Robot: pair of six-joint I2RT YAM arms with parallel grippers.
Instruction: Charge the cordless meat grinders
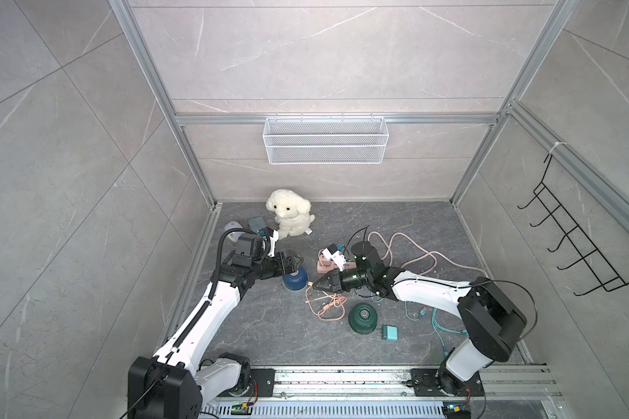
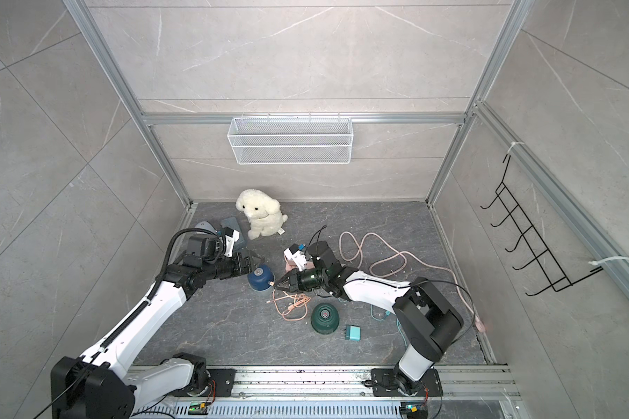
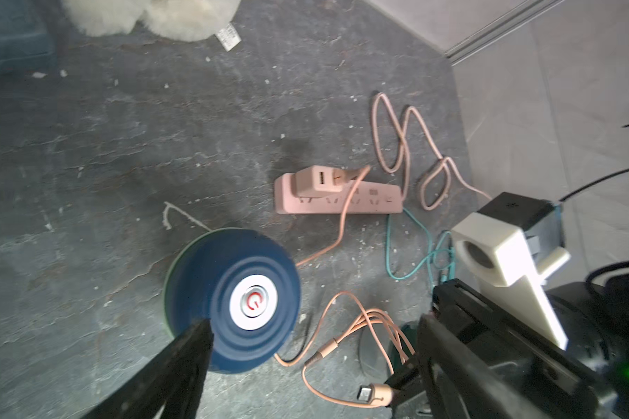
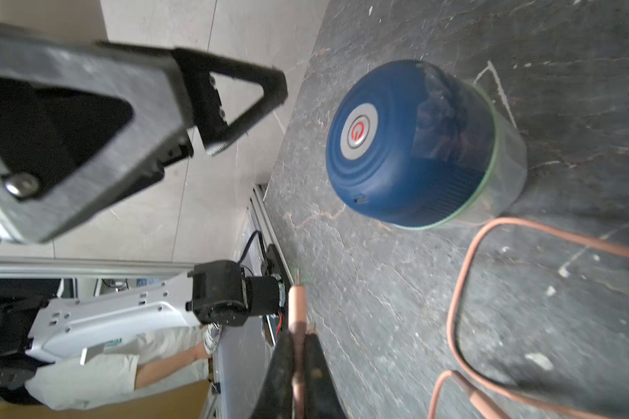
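The blue-topped meat grinder (image 3: pixel 213 286) stands on the dark table, its red power button facing up. In the right wrist view a small port shows low on the side of its blue top (image 4: pixel 360 199). My right gripper is shut on the orange charging cable's plug (image 4: pixel 297 300), whose metal tip points out past the fingers, apart from the grinder. My left gripper is open above the blue grinder, its fingers wide apart with nothing held. A dark green grinder (image 1: pixel 362 318) stands nearer the front.
A pink power strip (image 3: pixel 377 199) holds a pink adapter (image 3: pixel 314 180) with the orange cable in it. A teal charger (image 1: pixel 390 333) lies beside the green grinder; teal cable (image 1: pixel 441 324) lies to the right. A white plush dog (image 1: pixel 290 211) sits at the back.
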